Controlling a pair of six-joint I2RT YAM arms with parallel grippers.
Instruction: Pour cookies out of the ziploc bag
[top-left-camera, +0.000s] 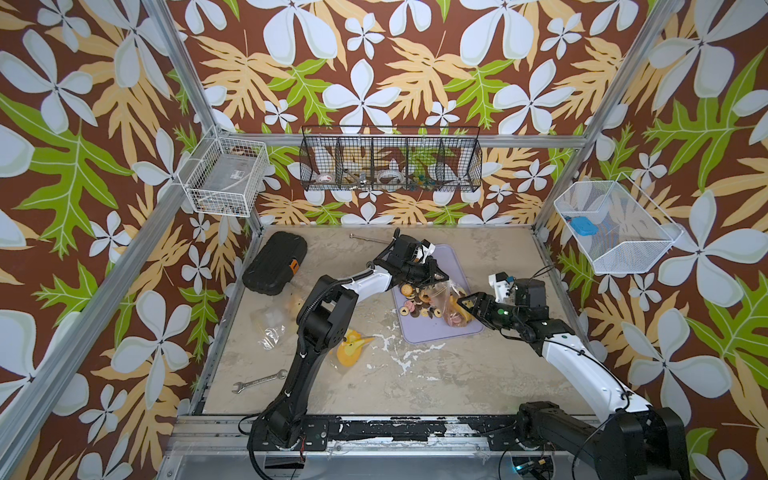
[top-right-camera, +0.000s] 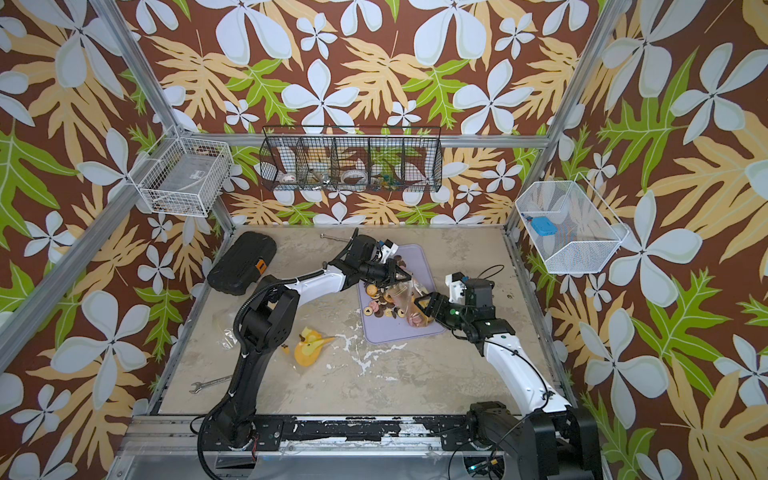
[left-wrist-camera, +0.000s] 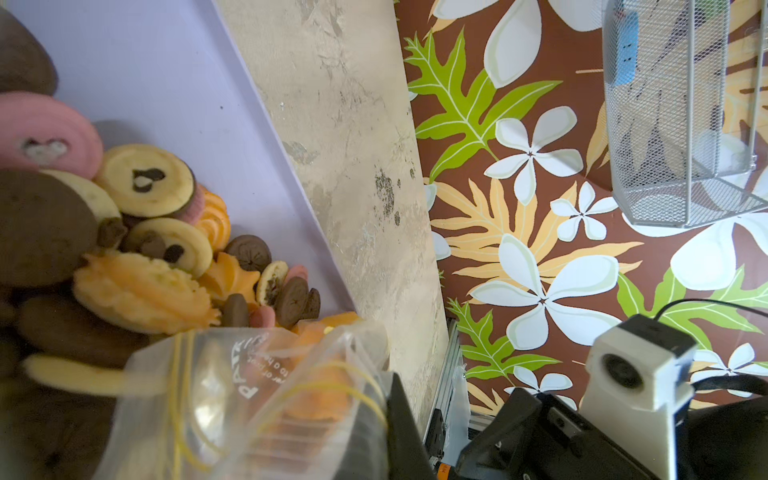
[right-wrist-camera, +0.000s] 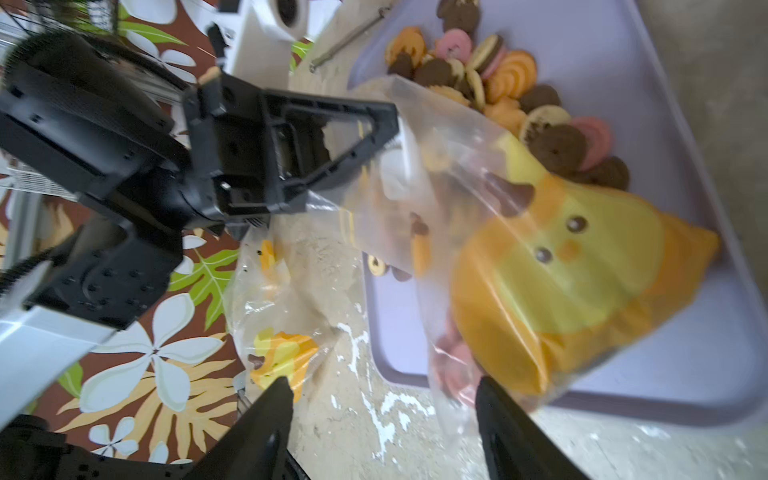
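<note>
A clear ziploc bag (right-wrist-camera: 552, 264) with a yellow chick print lies tilted over the lilac tray (top-left-camera: 428, 334), some cookies still inside it. Its open, yellow-striped mouth (left-wrist-camera: 272, 400) faces a heap of loose cookies (left-wrist-camera: 152, 240) on the tray. Plastic near the mouth is pinched by my left gripper (top-left-camera: 445, 277), which is shut on it. At the bag's other end, my right gripper has its fingers (right-wrist-camera: 520, 432) spread apart. The bag's lower edge hangs close to those fingers; no firm hold on it shows.
A yellow-printed bag (top-left-camera: 350, 349) and a clear bag (top-left-camera: 272, 329) lie left of the tray. A black case (top-left-camera: 274, 262) and a wrench (top-left-camera: 260, 381) are further left. Wire baskets (top-left-camera: 390, 164) hang on the back wall. The front right table is clear.
</note>
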